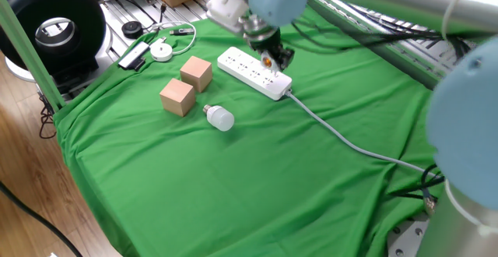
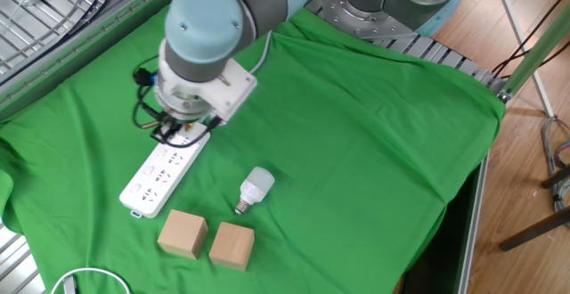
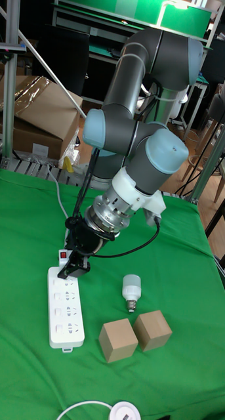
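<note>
A white power strip (image 1: 254, 72) lies on the green cloth. My gripper (image 1: 274, 64) hangs over its cable end, tilted, with a small orange part showing near the tip. From exterior view 2 the gripper (image 2: 169, 134) covers part of the strip (image 2: 158, 178) at that end. In exterior view 3 the dark gripper (image 3: 74, 266) is beside the strip's red switch (image 3: 63, 255), overlapping the strip's upper part. Whether it touches the strip cannot be made out. The fingers are small and dark, so their opening is unclear.
A white light bulb (image 1: 220, 117) lies near two wooden cubes (image 1: 178, 97) (image 1: 197, 73). At the far left are a white round charger (image 1: 161, 51) and its cable. The strip's grey cable (image 1: 350, 144) runs across the cloth towards the arm's base. The front of the cloth is clear.
</note>
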